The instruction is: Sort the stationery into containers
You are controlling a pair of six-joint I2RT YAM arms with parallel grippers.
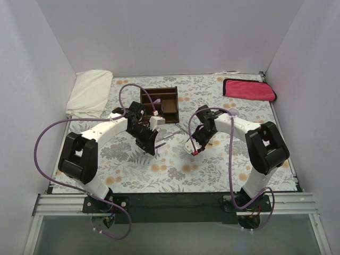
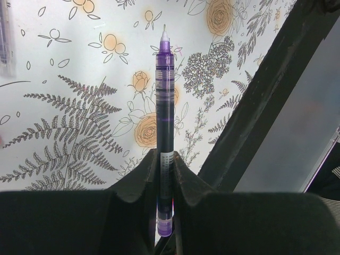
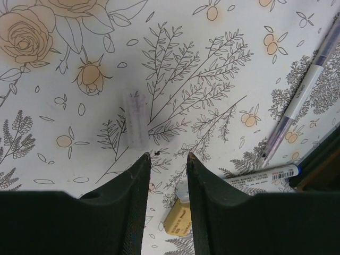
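My left gripper (image 1: 152, 149) is shut on a purple pen (image 2: 164, 127), which runs upright through the left wrist view. My right gripper stands open over the table, nothing between its fingers. Near it in the right wrist view lie a translucent pale rectangular piece (image 3: 136, 121), a white-barrelled pen (image 3: 301, 93), a white capped tube (image 3: 260, 177) and a yellow block (image 3: 178, 219). A brown compartment organizer (image 1: 169, 98) stands at the back centre, with a small purple item inside.
A red cloth (image 1: 248, 89) lies at the back right, a white cloth (image 1: 89, 91) at the back left. The patterned mat (image 1: 175, 180) is clear along the front middle.
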